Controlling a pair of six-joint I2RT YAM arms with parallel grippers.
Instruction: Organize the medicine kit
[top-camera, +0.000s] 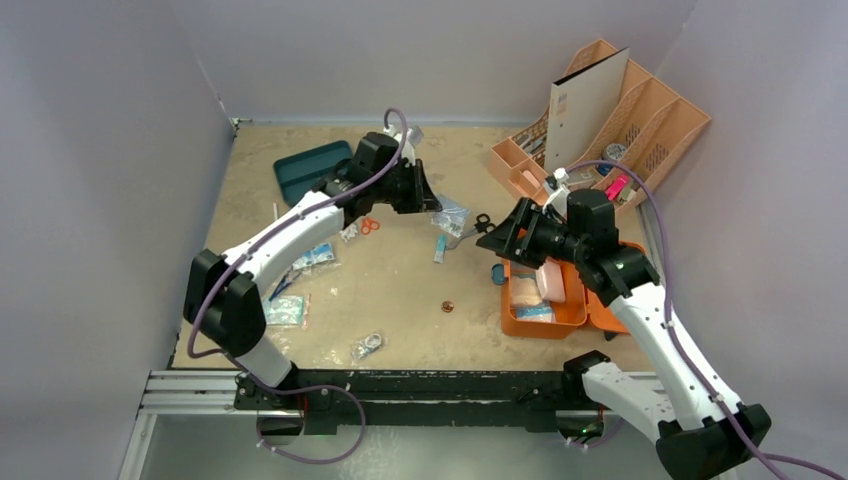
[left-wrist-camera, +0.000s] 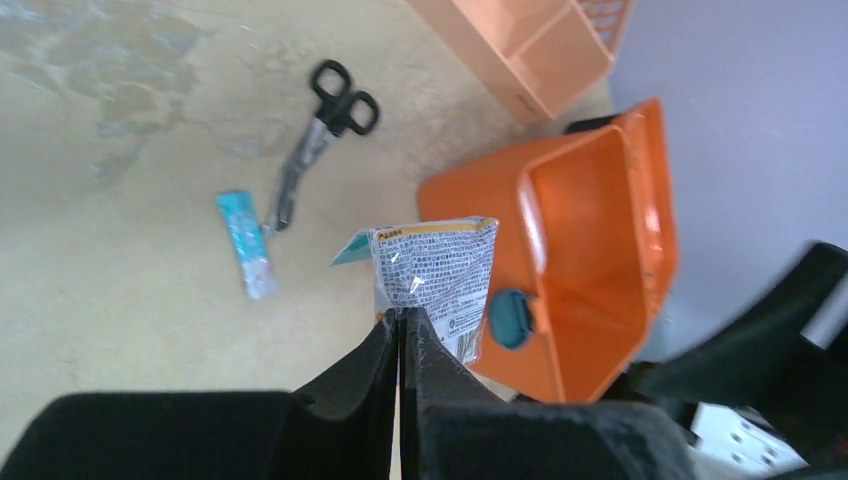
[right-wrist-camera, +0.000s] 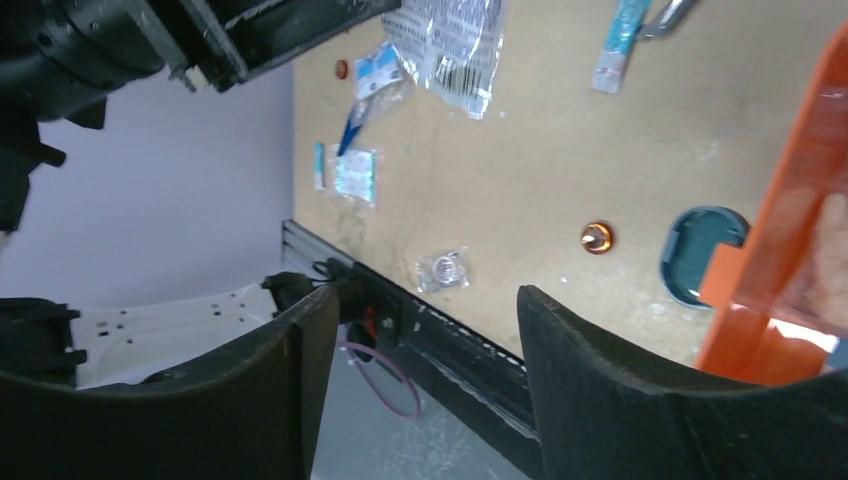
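Observation:
A clear printed packet is pinched at its edge by my left gripper, which is shut on it; the packet hangs above the table and also appears in the right wrist view. In the top view my left gripper (top-camera: 432, 207) is left of the right one. My right gripper stands open, its fingers (right-wrist-camera: 590, 370) wide apart with nothing between them. It is over the left side of the orange medicine box (top-camera: 512, 322), whose lid is open. Inside the box lie a pink-white pack (top-camera: 549, 282) and a glove bag (top-camera: 524, 292).
Black-handled scissors (left-wrist-camera: 345, 108) and a blue sachet (left-wrist-camera: 245, 243) lie left of the box. A peach organizer (top-camera: 690, 115) stands at the back right, a green tray (top-camera: 300, 172) at the back left. Bagged items (top-camera: 287, 311) lie at left, a ring bag (top-camera: 368, 345) in front.

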